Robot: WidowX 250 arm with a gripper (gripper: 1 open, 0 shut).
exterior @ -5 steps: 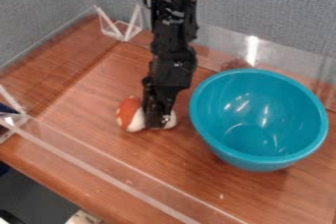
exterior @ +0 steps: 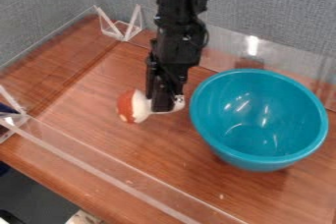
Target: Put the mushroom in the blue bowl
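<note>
The mushroom (exterior: pixel 133 106), with an orange-red cap and white stem, is gripped by its stem and appears to be just above the wooden table. My black gripper (exterior: pixel 165 103) points down and is shut on that stem, the cap sticking out to the left. To the right stands the large blue bowl (exterior: pixel 260 120), its inside bare. Only a small gap separates the gripper from the bowl's left rim.
A clear plastic bracket (exterior: pixel 120 24) stands at the back left. A white frame with something dark (exterior: pixel 11 115) is at the left edge. Grey walls close off the back. Open wood lies in front and to the left.
The gripper has closed on the stem and risen slightly, shifting a little right. The mushroom has come up with it. The bowl has stayed in place.
</note>
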